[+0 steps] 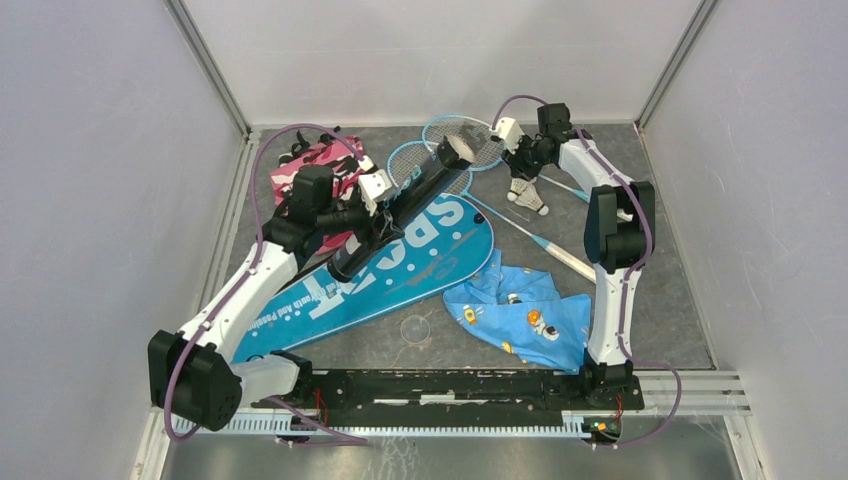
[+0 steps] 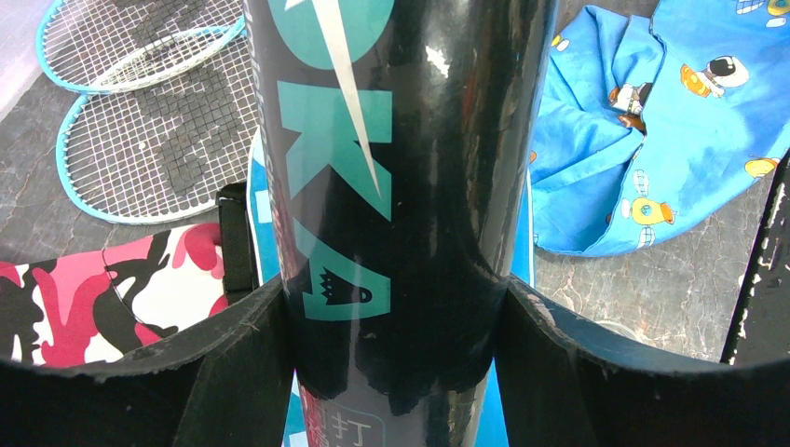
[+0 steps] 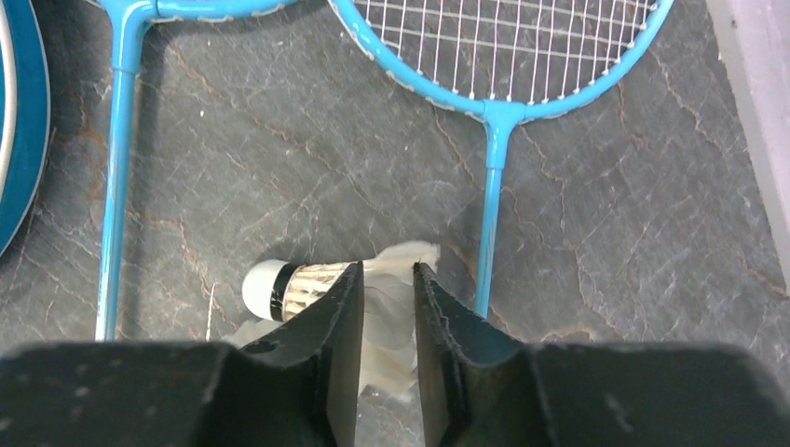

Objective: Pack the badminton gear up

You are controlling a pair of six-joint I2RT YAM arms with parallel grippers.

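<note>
A long black shuttlecock tube (image 2: 391, 168) is held tilted in my left gripper (image 1: 380, 225), shut around it above the blue racket bag. My right gripper is low over white shuttlecocks (image 3: 270, 291) between the two rackets' shafts, its fingers close together at the feathers; whether it grips one is unclear. Two blue-rimmed rackets (image 3: 498, 130) lie at the back. A blue racket bag (image 1: 440, 260) with white lettering lies in the middle.
A pink camouflage bag (image 1: 300, 175) lies at the back left. A blue patterned cloth (image 1: 520, 320) lies at the front right. Walls enclose the back and sides; some bare floor shows at the right.
</note>
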